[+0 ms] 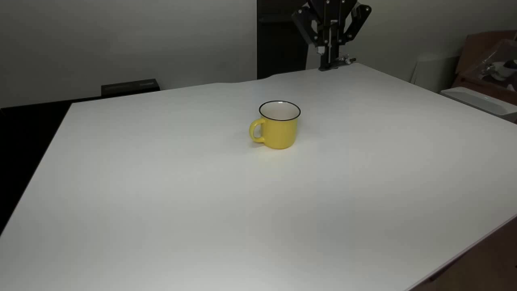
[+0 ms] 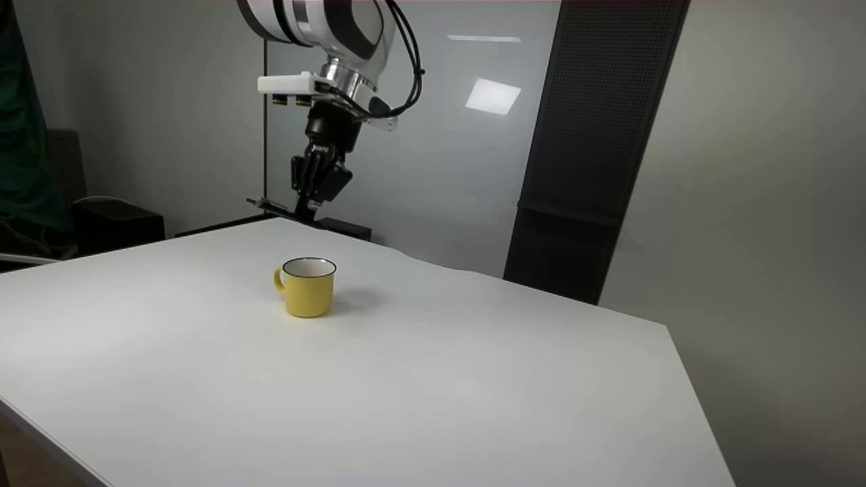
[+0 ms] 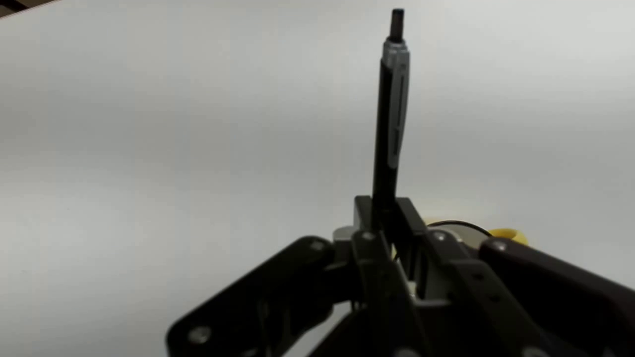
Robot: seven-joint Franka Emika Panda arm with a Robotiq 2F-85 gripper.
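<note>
A yellow mug (image 1: 280,134) with a dark rim and white inside stands upright on the white table, its handle to the left in exterior view 1. Exterior view 2 has the same mug (image 2: 308,296) below the arm. My gripper is shut on a slim dark pen (image 3: 390,119) with a grey clip, which sticks out beyond the fingertips. In exterior view 1 my gripper (image 1: 329,64) is behind the mug and to its right, apart from it. The fingers cover much of the mug in the wrist view; its yellow handle (image 3: 509,235) shows at their right.
The white table (image 1: 160,203) is bare apart from the mug, with wide clear room in front and on both sides. A dark box (image 1: 129,87) lies beyond the back left edge. At the far right is a white tray (image 1: 477,99), off the tabletop.
</note>
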